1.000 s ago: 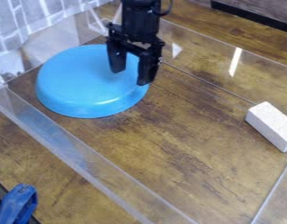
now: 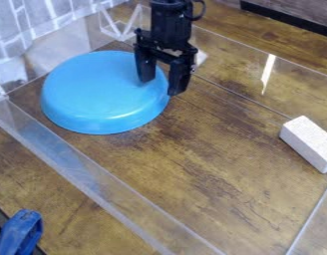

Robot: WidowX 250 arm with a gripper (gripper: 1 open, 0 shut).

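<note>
My black gripper (image 2: 163, 72) reaches down from the top centre onto the right part of a large round blue object (image 2: 93, 95), with one finger over it and the other by its right edge. The fingers stand apart; whether anything is held between them is hard to tell.
A white block (image 2: 309, 144) lies on the wooden table (image 2: 206, 189) at the right. A blue item (image 2: 17, 237) is at the bottom left. Clear plastic walls run along the left and back. The middle of the table is bare.
The gripper has shifted slightly to the right across the blue object's edge. The blue object looks unmoved.
</note>
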